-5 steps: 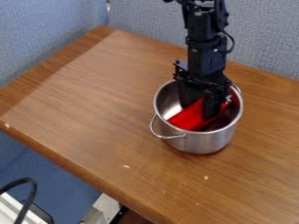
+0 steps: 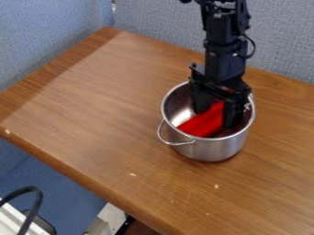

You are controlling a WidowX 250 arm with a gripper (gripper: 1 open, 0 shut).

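A steel pot (image 2: 207,147) with a wire handle stands on the wooden table, right of centre. Inside it lies a red object (image 2: 200,124). My black gripper (image 2: 218,106) comes down from above into the pot, at or just over the red object, which it partly hides. Its fingertips are dark and partly hidden, so whether they hold anything cannot be told.
The wooden table (image 2: 86,101) is clear to the left and front of the pot. Grey padded walls stand at the back and left. Cables and a white item sit off the table's lower left edge.
The gripper has shifted slightly within the pot, and the red object shows a little differently under it. The pot stays in place.
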